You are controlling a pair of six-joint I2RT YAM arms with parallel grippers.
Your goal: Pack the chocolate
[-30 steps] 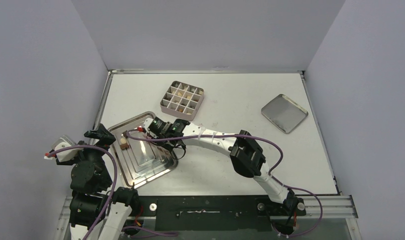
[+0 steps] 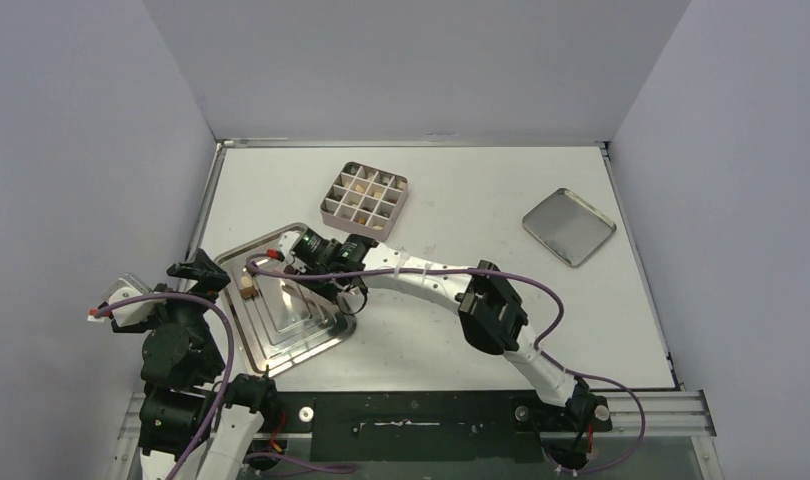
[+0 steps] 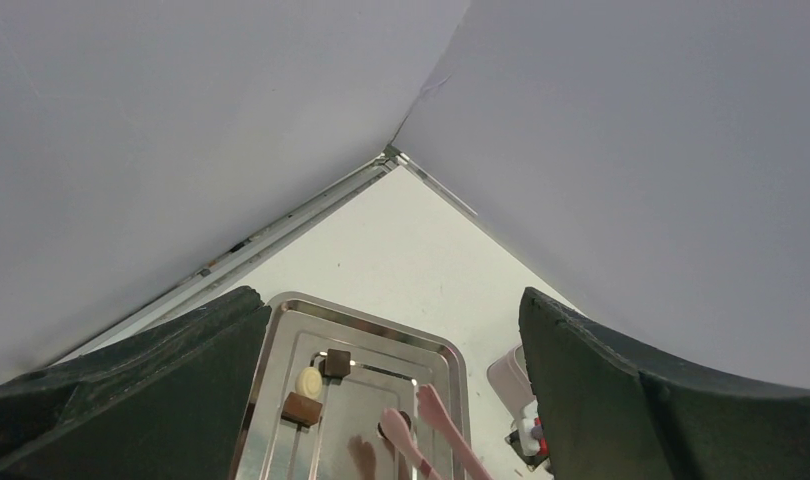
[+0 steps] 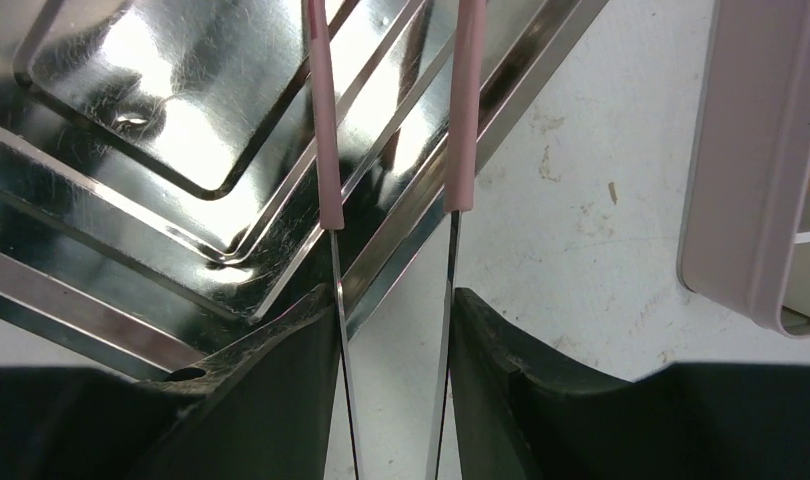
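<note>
A metal tray [image 2: 281, 340] at the left holds brown chocolate pieces [image 3: 302, 408] and a cream piece [image 3: 308, 382]. My right gripper hangs over the tray's edge, shut on metal tongs with pink tips [image 4: 461, 140]; the tips stand apart over the tray, with a dark piece visible between them. In the left wrist view the tongs partly cover another dark piece. My left gripper stands open at the table's left edge, raised, with nothing between its fingers.
A pink divided box [image 2: 364, 200] with pieces in some compartments stands behind the tray. An empty metal tray [image 2: 569, 225] lies at the right. The middle of the table right of the box is clear.
My right gripper and its cable have shifted slightly over the left tray. The left arm has not moved.
</note>
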